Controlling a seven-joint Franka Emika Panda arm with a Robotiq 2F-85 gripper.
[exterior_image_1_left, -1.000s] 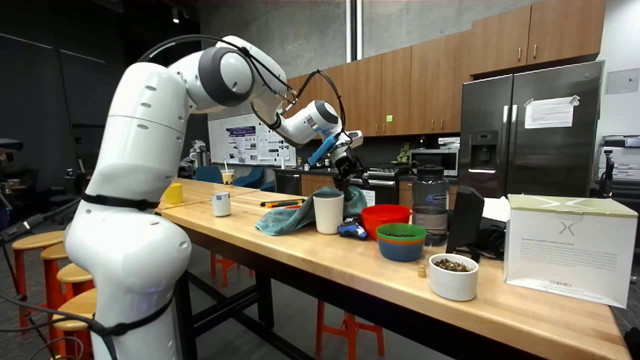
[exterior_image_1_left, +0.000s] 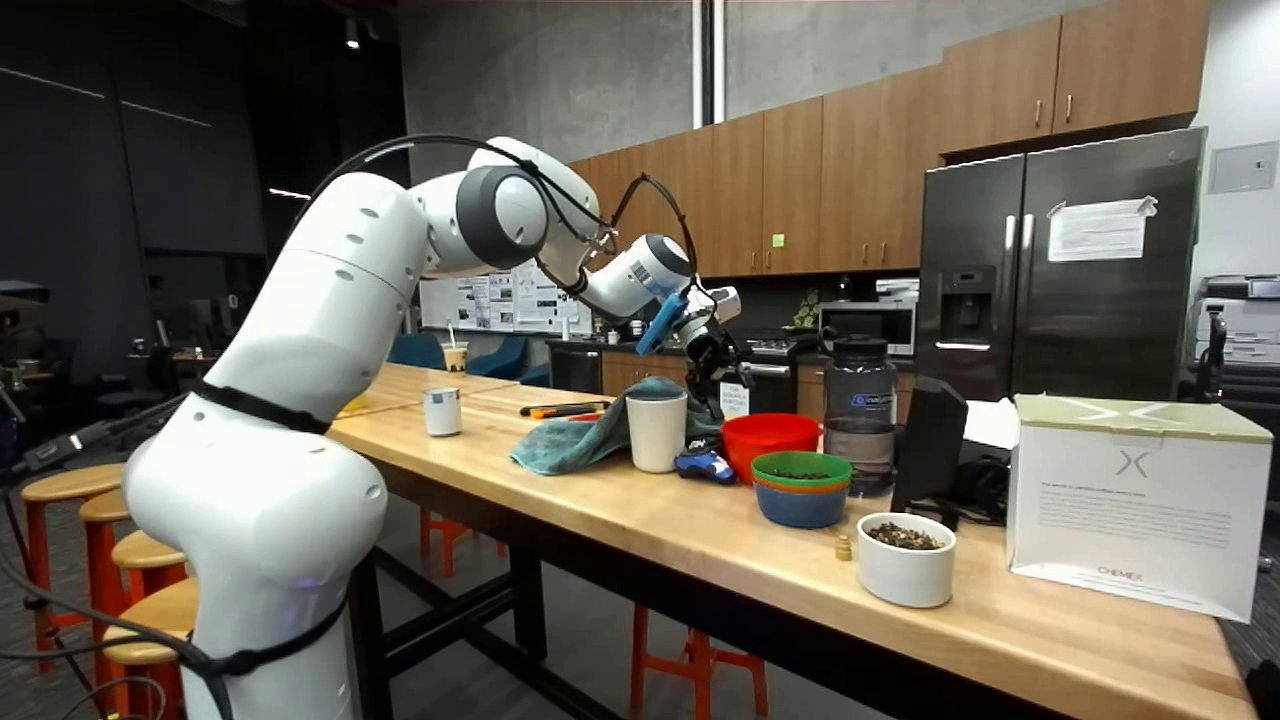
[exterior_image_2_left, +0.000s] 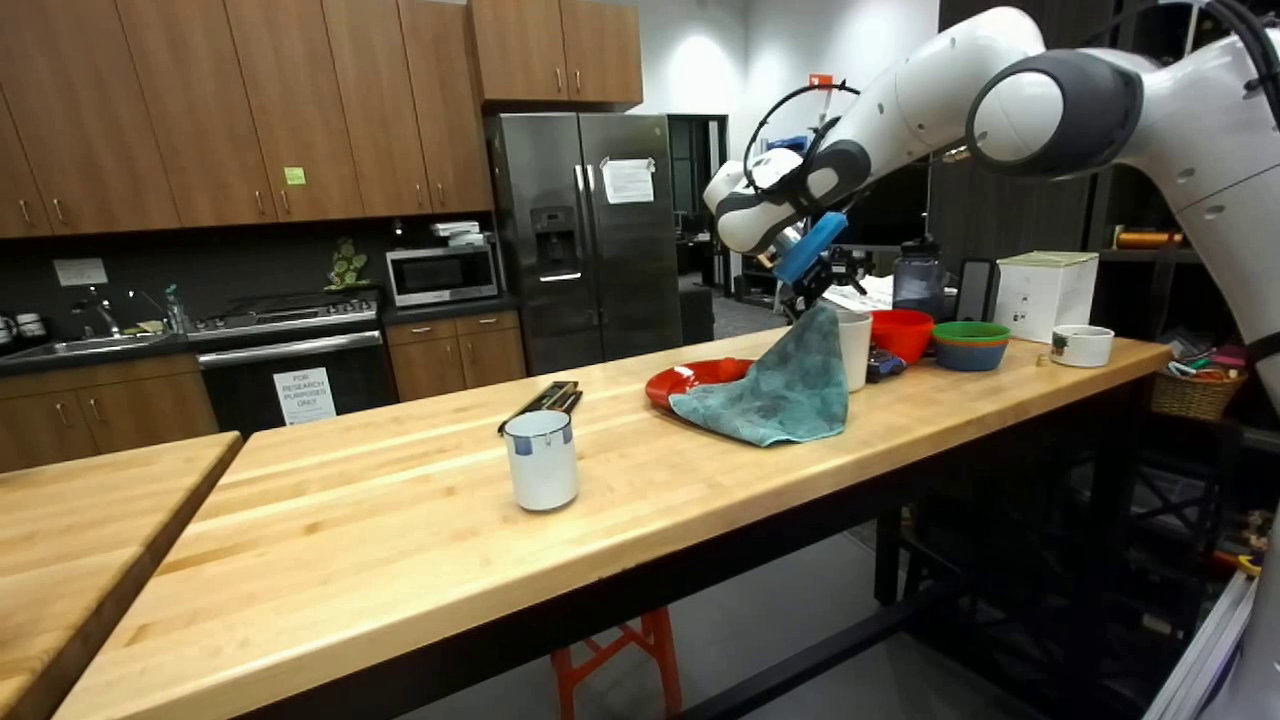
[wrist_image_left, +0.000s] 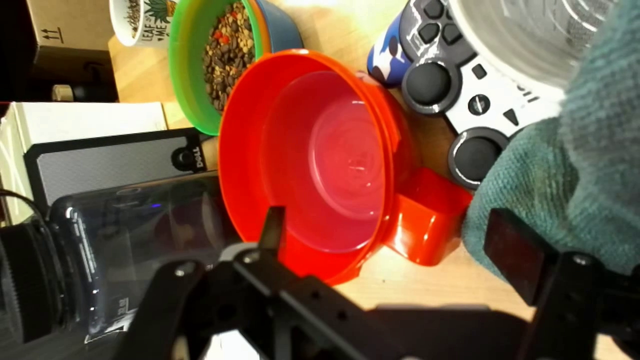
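In the wrist view my gripper is open, its two dark fingers wide apart. Below the gap lie bare table and the handle of a red cup-like container (wrist_image_left: 336, 156). One finger (wrist_image_left: 273, 231) overlaps the container's near rim in the picture; whether it touches cannot be told. The other finger (wrist_image_left: 519, 255) lies in front of a teal towel (wrist_image_left: 528, 192). In the first exterior view the gripper hangs just behind the white cup (exterior_image_1_left: 656, 434), over the towel. A game controller (wrist_image_left: 474, 90) rests between red container and white cup.
A dark bottle (wrist_image_left: 138, 240), nested bowls (wrist_image_left: 186, 66) with seed-like bits and a white bowl (exterior_image_1_left: 908, 578) crowd the right side. A box (exterior_image_1_left: 1134, 504) stands at the table's end. Left of the red plate (exterior_image_2_left: 672, 382) is a mug (exterior_image_2_left: 542, 462), with clear table around it.
The arm has leaned forward and lower, bringing the gripper slightly right. The towel's raised part behind the white cup sits lower now. Other table objects look unmoved.
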